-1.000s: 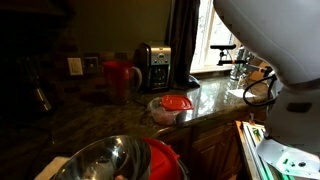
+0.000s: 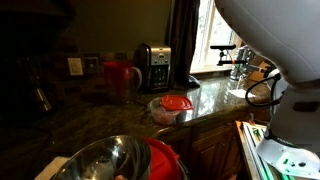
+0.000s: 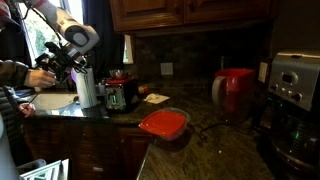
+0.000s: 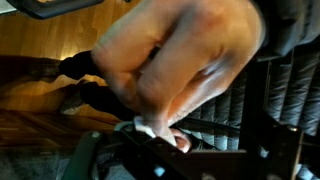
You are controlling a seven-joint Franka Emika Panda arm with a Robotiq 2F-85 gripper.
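A person's hand (image 4: 185, 55) fills the middle of the wrist view, its fingers reaching down to my gripper. Something small and white (image 4: 150, 130) shows at those fingertips, right by the fingers; whether the fingers touch it is unclear. The dark gripper parts lie along the bottom edge, and the hand hides much of the space between them. In exterior view 2 my gripper (image 3: 60, 70) is at the far left, in front of the window and away from the counter things. Its opening is too small to read there.
On the counter (image 3: 200, 160) stand a clear bowl with a red lid (image 3: 163, 123), a red pitcher (image 3: 233, 93) and a toaster (image 3: 122, 94). A metal bowl (image 2: 105, 160) sits nearer in exterior view 1. Wooden floor (image 4: 60, 35) shows below the gripper.
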